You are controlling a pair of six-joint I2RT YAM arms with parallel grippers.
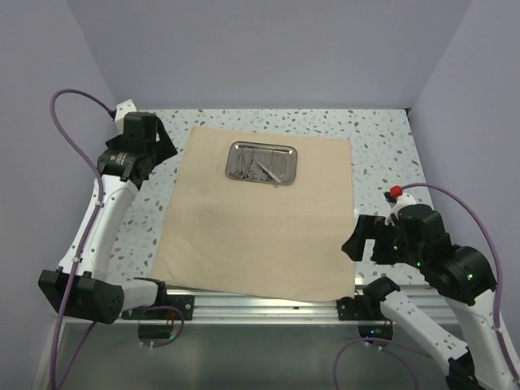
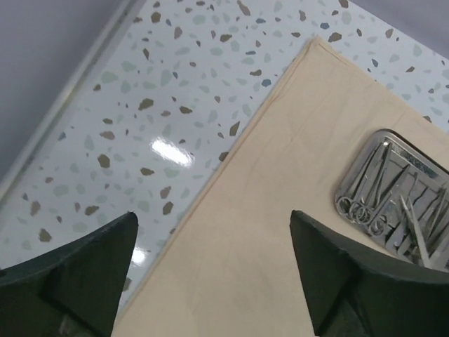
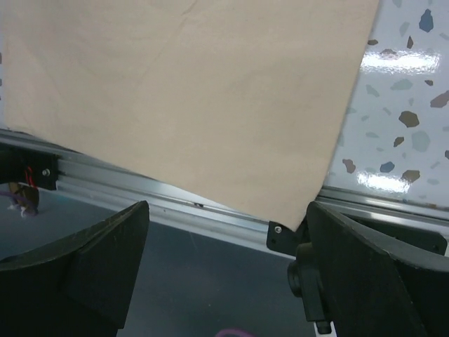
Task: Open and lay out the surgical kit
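The beige wrap [image 1: 252, 236] lies spread open on the speckled table, reaching the front edge. On its back half sits a steel tray [image 1: 261, 149] holding scissors, slim instruments and a light-handled tool [image 2: 417, 235]. My left gripper [image 1: 159, 143] is over the table left of the cloth, fingers apart with nothing between them. My right gripper [image 1: 364, 237] stands at the cloth's front right, fingers apart and empty; in the right wrist view the cloth's corner lies beyond them.
Speckled table [image 1: 382, 146] shows on both sides and behind the cloth. A metal rail [image 1: 260, 310] runs along the front; walls stand left, right and behind.
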